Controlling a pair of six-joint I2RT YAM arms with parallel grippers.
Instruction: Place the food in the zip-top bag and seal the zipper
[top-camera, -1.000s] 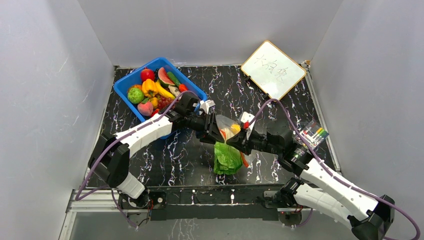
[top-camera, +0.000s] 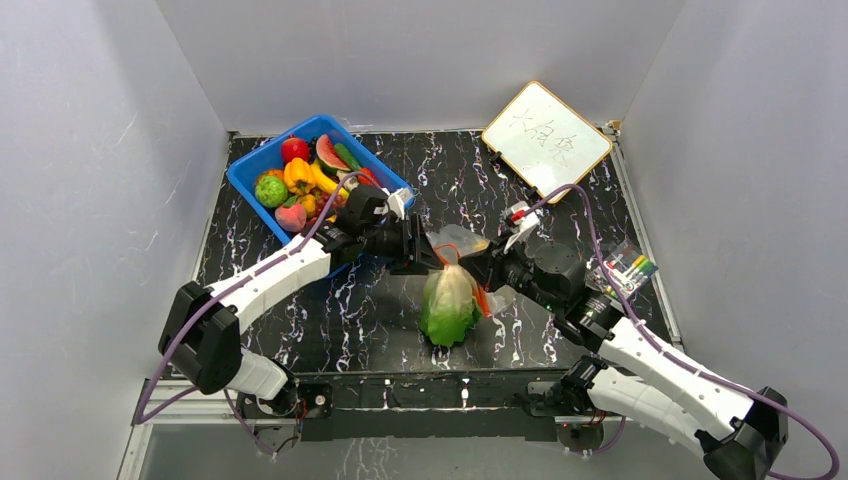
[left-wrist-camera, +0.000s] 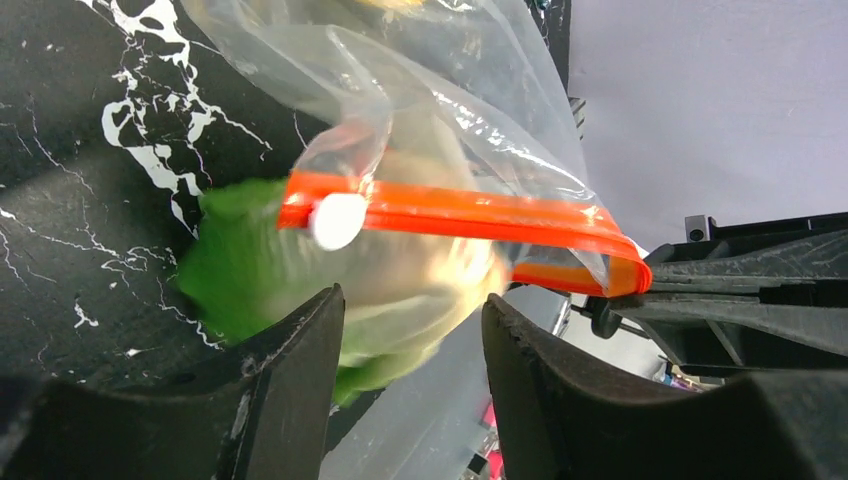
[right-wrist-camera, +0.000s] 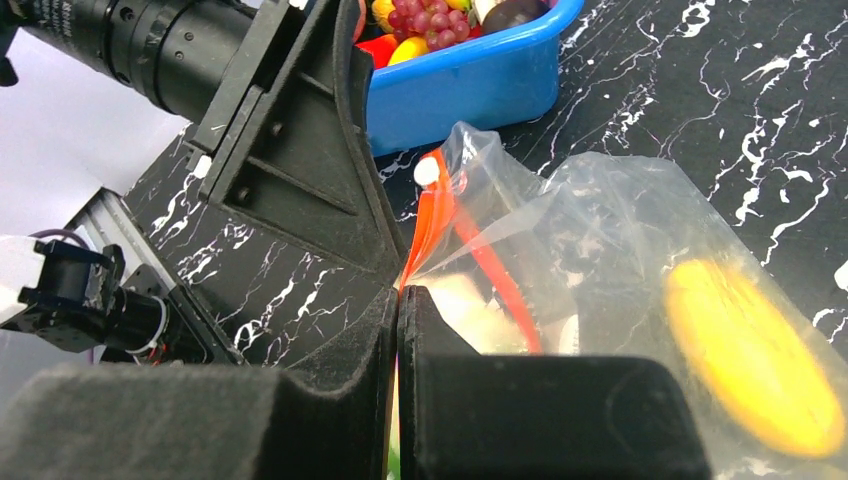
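A green-and-white lettuce (top-camera: 447, 312), blurred, points its leaves to the table's front edge in the top view. Its pale end lies at the mouth of the clear zip bag (right-wrist-camera: 610, 215), showing partly through the film; how far inside it reaches, I cannot tell. An orange zipper strip (left-wrist-camera: 450, 212) with a white slider (left-wrist-camera: 338, 220) crosses above the lettuce. My left gripper has its fingers apart, the lettuce beyond them and nothing visibly clamped. My right gripper is shut on the zipper edge of the bag. A yellow food item (right-wrist-camera: 752, 355) lies inside the bag.
At the back left stands a blue basket (top-camera: 243, 185) of fruit and vegetables, close to the left arm. A whiteboard (top-camera: 548, 138) leans at the back right. A pack of coloured markers (top-camera: 627, 270) sits by the right edge. Front-left table is bare.
The lettuce's pale end now shows. The left forearm shifted left. My right gripper tilted a little, staying at the bag's mouth.
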